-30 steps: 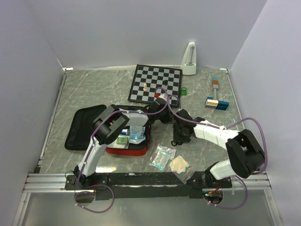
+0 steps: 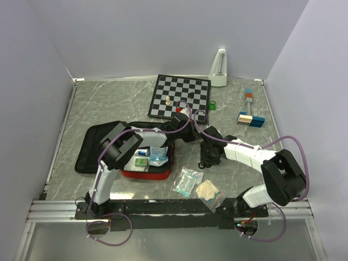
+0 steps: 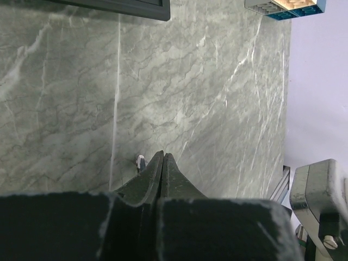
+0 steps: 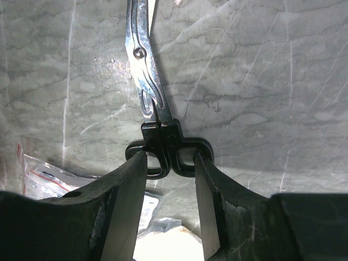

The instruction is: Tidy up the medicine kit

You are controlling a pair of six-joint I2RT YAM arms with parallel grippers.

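Black-handled metal scissors lie flat on the grey table. My right gripper is part open, its fingertips on either side of the black handles. From above, that gripper hides most of the scissors, though the handle loops show. Over bare table, my left gripper is shut, with nothing visible between its fingers. A small metal tip shows just beside those fingers. The open red-and-black medicine kit stands to the left, partly under my left arm. It holds a green-and-white pack and a blue packet.
Two clear bags, one with pale green contents and one with a beige item, lie in front of the scissors. A chessboard, metronome and toy hammer occupy the back. Table at far right holds the toy hammer.
My left arm has shifted slightly leftward at the elbow, and its gripper has moved a little. The right arm looks still, and the bags and kit have stayed put.
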